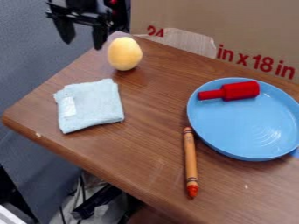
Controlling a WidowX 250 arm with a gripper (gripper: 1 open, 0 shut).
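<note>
My black gripper hangs at the top left, above the far edge of the table, its two fingers apart with nothing visible between them. A yellow egg-shaped object stands near the back. A folded pale blue cloth lies on the left. A blue plate on the right holds a red cylindrical object with a handle. A long orange crayon lies just left of the plate.
The wooden table has clear room in the middle and at the front left. A cardboard box stands behind it, with a pale translucent piece at its base.
</note>
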